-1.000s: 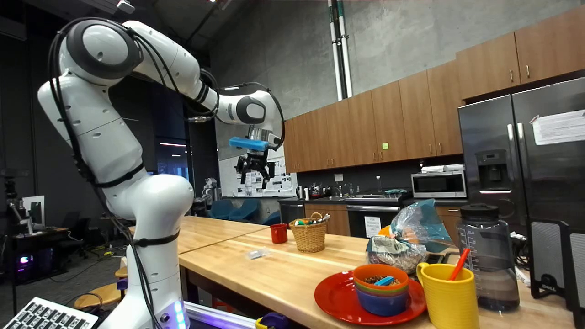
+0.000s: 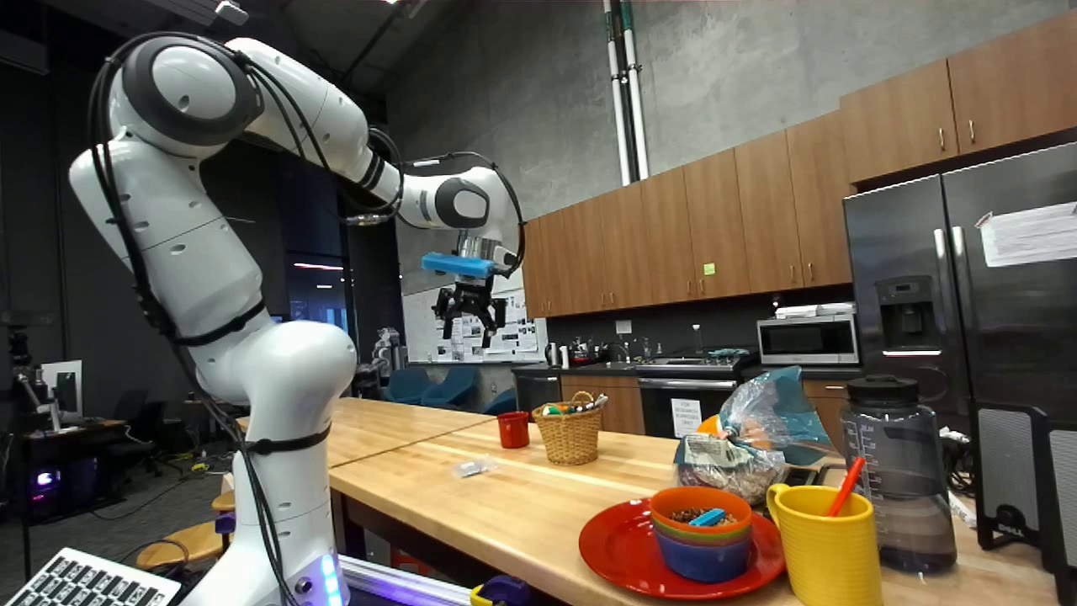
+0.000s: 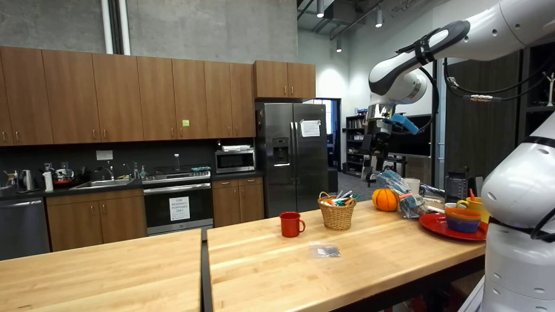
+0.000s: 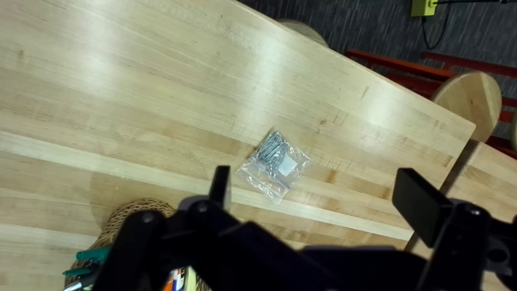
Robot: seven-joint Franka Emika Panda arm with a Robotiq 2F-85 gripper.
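High over the table (image 3: pixel 260 275) hangs my gripper (image 2: pixel 467 338), pointing down and well clear of everything on it. In the wrist view its two black fingers (image 4: pixel 420 206) stand wide apart with nothing held between them. A clear plastic bag (image 4: pixel 275 166) of grey metal pieces lies flat on the bare wood below, seen between and beyond the fingertips. The wicker basket (image 3: pixel 337 216) holds several pens and markers; my gripper partly hides it in the wrist view. Beside the basket stands a red mug (image 3: pixel 290 224), upright.
A red plate (image 2: pixel 626 566) carries stacked bowls (image 2: pixel 702 555). Close by are a yellow mug (image 2: pixel 833 550) with a red utensil, a water bottle (image 2: pixel 899 475), a plastic bag of goods (image 2: pixel 747 434) and an orange pumpkin (image 3: pixel 385 199). Bare wood surrounds the small bag.
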